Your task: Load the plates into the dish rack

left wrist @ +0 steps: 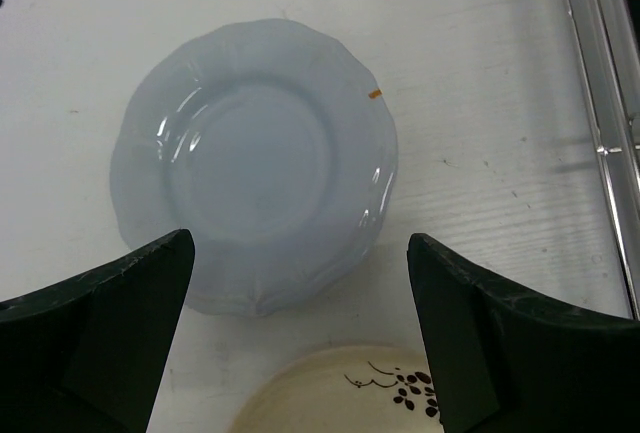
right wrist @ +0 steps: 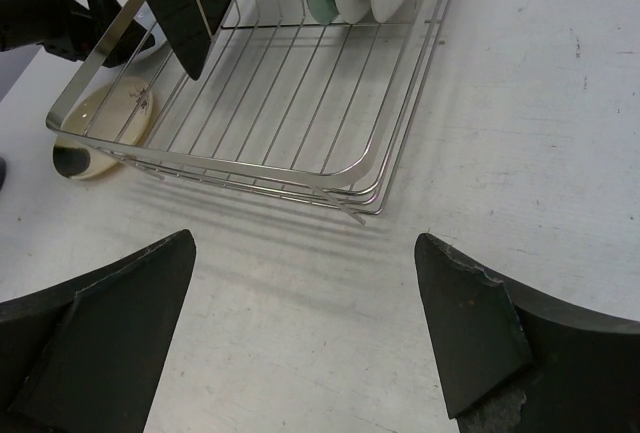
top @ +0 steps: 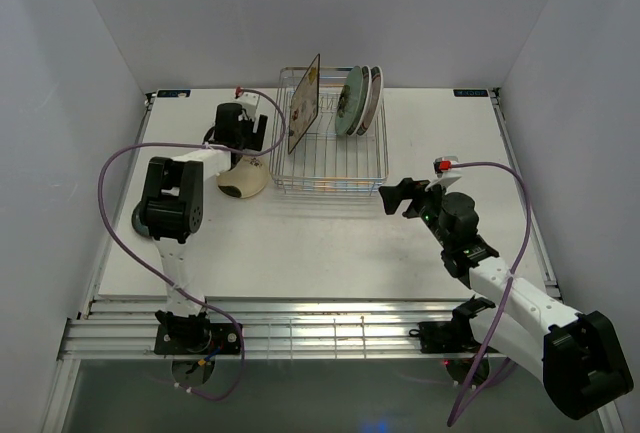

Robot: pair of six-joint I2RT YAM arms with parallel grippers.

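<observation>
My left gripper (top: 250, 128) is open at the upper left, beside the dish rack (top: 330, 179). Below its fingers a pale blue scalloped plate (left wrist: 250, 163) lies flat, with a cream plate with a dark floral pattern (left wrist: 340, 403) nearer, also seen left of the rack in the top view. The rack holds a square patterned plate (top: 304, 103) leaning upright at left and several round plates (top: 352, 101) standing at right. My right gripper (top: 400, 197) is open just beyond the rack's front-right corner, nothing between its fingers.
A dark round item (top: 141, 219) lies at the left, partly behind the left arm. The counter (top: 280, 248) in front of the rack and right of it is clear. Walls stand at the back and both sides, and a metal rail runs along the front edge.
</observation>
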